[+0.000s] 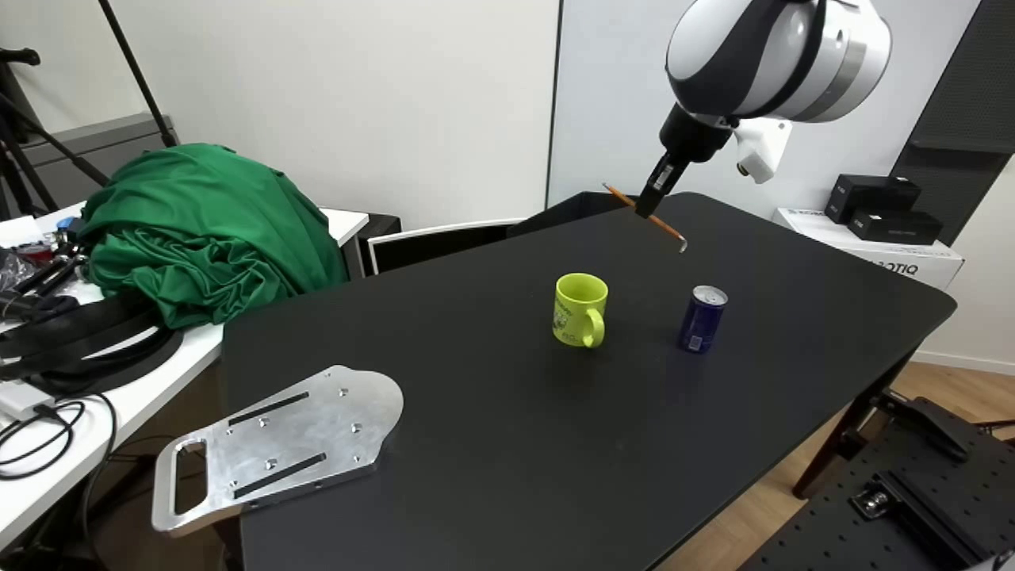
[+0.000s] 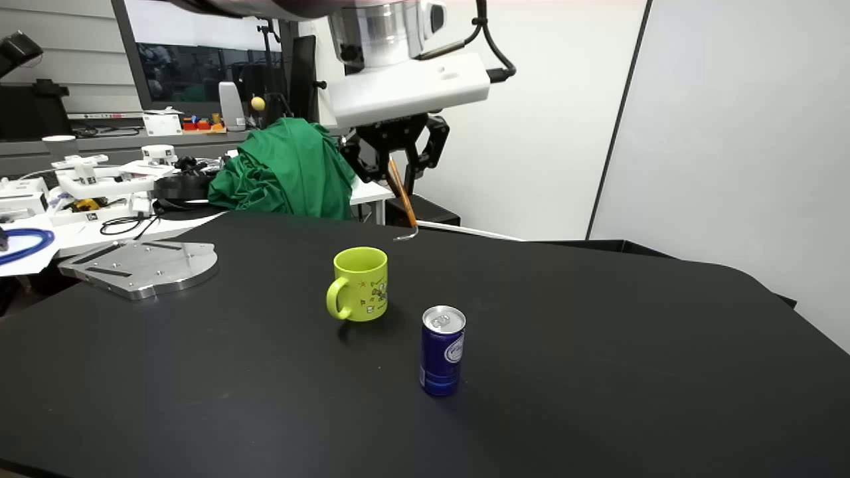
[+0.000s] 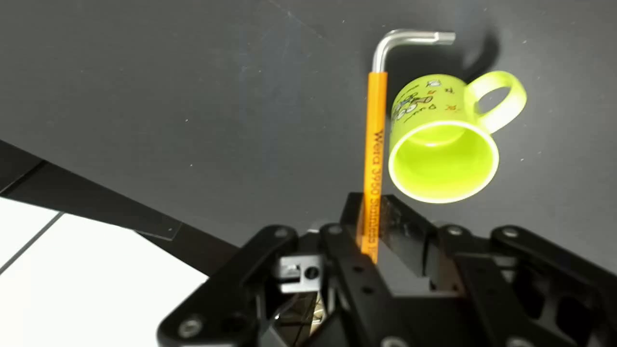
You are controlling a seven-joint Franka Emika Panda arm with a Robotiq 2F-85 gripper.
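Observation:
My gripper is shut on an orange hex key (image 3: 375, 136), whose bent silver end points away from the fingers. In exterior view 1 the gripper (image 1: 651, 201) hangs well above the table with the hex key (image 1: 668, 228) tilted, its bent end lower. A lime-green mug (image 1: 571, 309) with a printed drawing stands upright on the table, empty inside as far as the wrist view shows. From exterior view 2, the hex key (image 2: 404, 195) is seen above and behind the mug (image 2: 362, 291), apart from it.
Beside the mug stands a dark blue can (image 1: 702, 319). A silver metal plate (image 1: 304, 438) lies at the table's left edge. The black table (image 1: 495, 457) is otherwise clear. Green cloth (image 1: 200, 228) is heaped on a white side table.

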